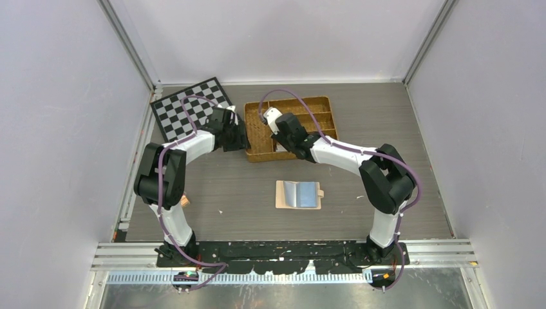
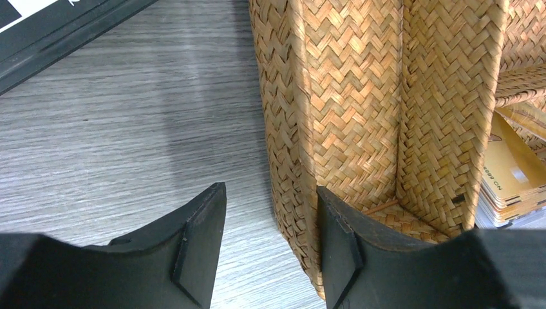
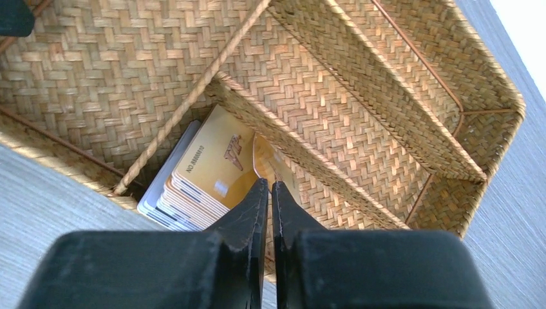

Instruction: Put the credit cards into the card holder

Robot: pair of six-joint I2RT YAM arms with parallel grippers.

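The woven basket stands at the back middle of the table. In one of its compartments, a stack of gold cards lies flat, and one gold card leans against the divider. My right gripper is over that compartment, fingertips nearly together at the leaning card's lower edge; whether they pinch it is unclear. My left gripper is open at the basket's left side, one finger inside the wall and one outside. The card holder, tan with bluish clear sleeves, lies open in front of the basket.
A checkered board lies at the back left, beside the left arm. A small orange-brown object is near the left arm's base. Bare table surrounds the card holder.
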